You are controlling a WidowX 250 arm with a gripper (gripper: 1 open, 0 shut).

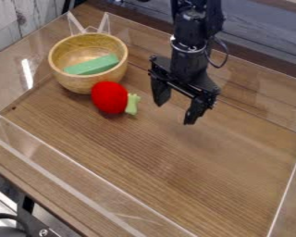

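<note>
My black gripper [181,90] hangs over the wooden table at upper centre, pointing down, its fingers apart with nothing visible between them. To its left lie a red round object [110,96] and a small pale green piece [132,104] beside it. Behind them a yellow bowl [67,46] holds a green block [92,65].
The table [176,176] is bare across the front and right. A dark edge runs along the upper right, and a white wall or rail stands at the far left.
</note>
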